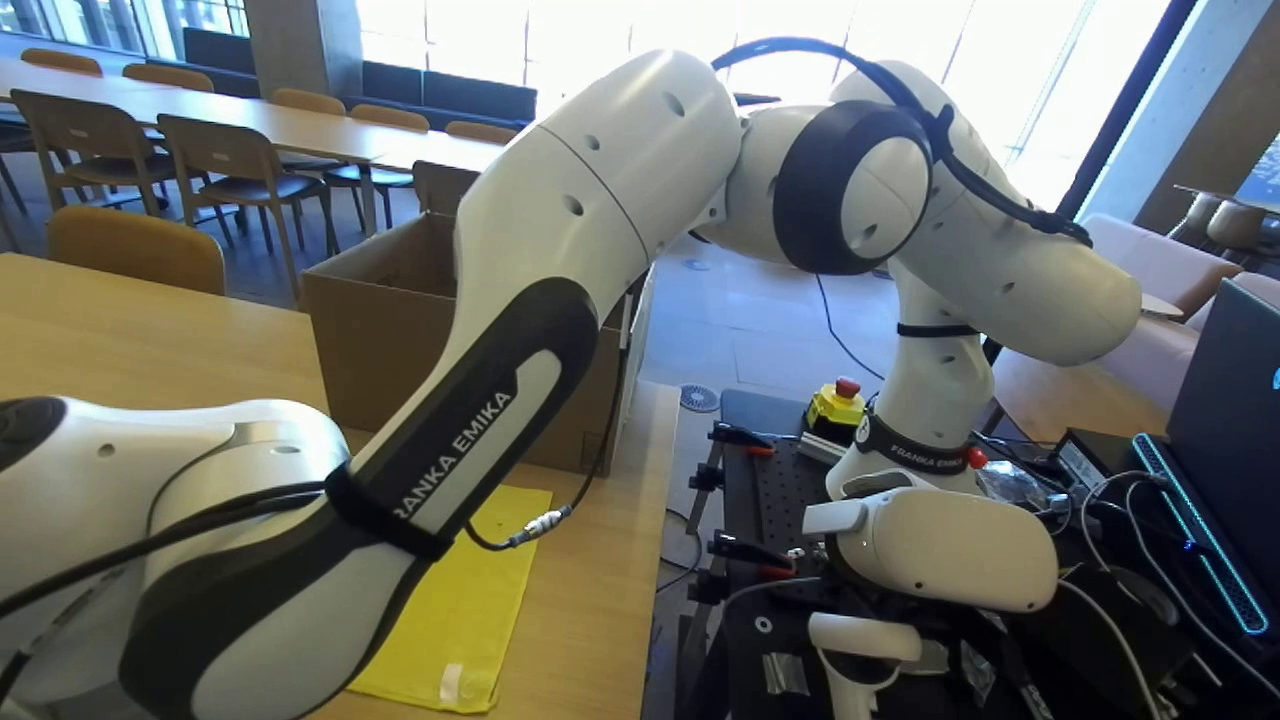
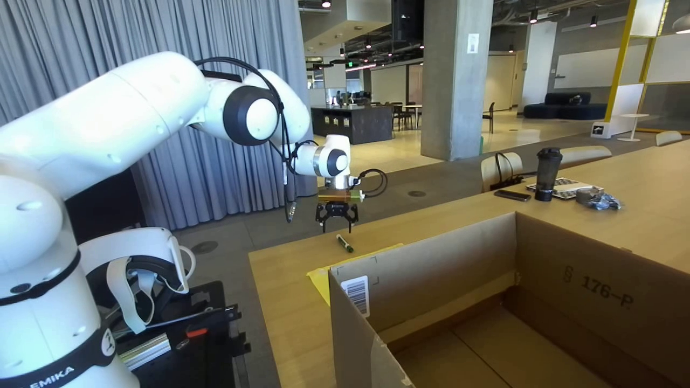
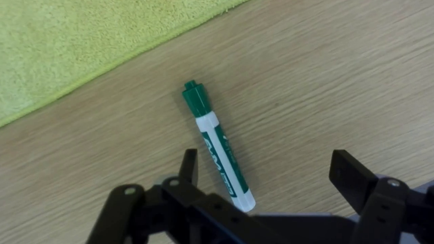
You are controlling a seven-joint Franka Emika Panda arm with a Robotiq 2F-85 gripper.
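Note:
A green and white marker (image 3: 221,152) lies on the wooden table, its green cap pointing toward the yellow cloth (image 3: 89,40). In the wrist view my gripper is open, fingers wide apart, with the marker's lower part between them but nearer the left finger. Exterior view 2 puts the gripper (image 2: 337,228) pointing down, a little above the marker (image 2: 344,243) and apart from it. The arm covers much of the cloth (image 1: 468,600) in exterior view 1, where the gripper is out of sight.
An open cardboard box (image 2: 427,284) stands on the table (image 2: 284,310) beside the cloth, its visible floor empty. Farther along the table are a dark shaker bottle (image 2: 548,173) and a phone (image 2: 512,194). Bare wood surrounds the marker.

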